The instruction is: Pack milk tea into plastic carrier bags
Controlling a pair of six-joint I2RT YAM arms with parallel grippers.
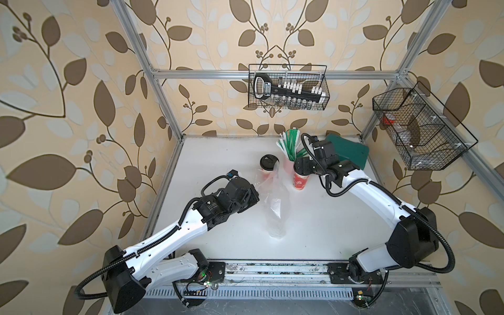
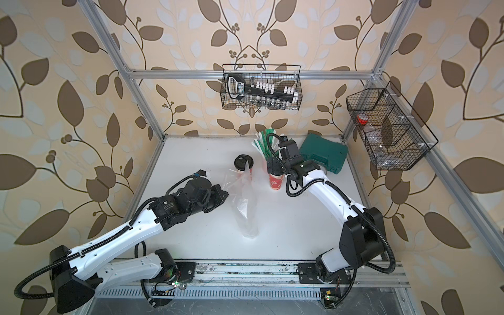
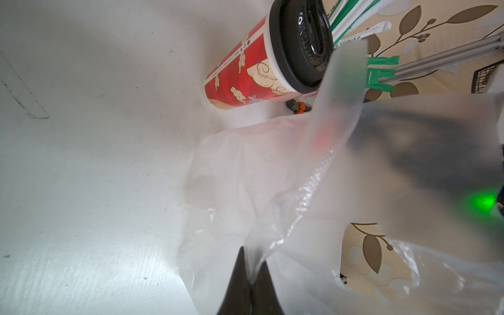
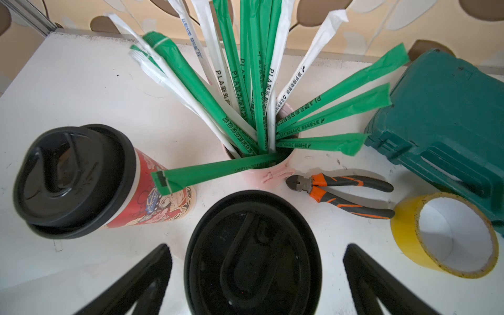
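Note:
A clear plastic bag (image 1: pixel 276 207) stretches over the table between my arms. In the left wrist view, my left gripper is shut on a fold of this bag (image 3: pixel 223 178). One red cup with a black lid stands behind the bag, and its lid (image 4: pixel 73 173) shows at the left of the right wrist view. A second red cup (image 1: pixel 299 182) has its black lid (image 4: pixel 252 262) between the spread fingers of my right gripper. Gaps show on both sides of that lid; the cup's body below is hidden there.
A pink holder (image 4: pixel 267 176) full of wrapped straws (image 4: pixel 252 78) stands right behind the second cup. Pliers (image 4: pixel 346 194), yellow tape (image 4: pixel 446 236) and a green case (image 4: pixel 446 120) lie to its right. The table's left side (image 1: pixel 199 157) is clear.

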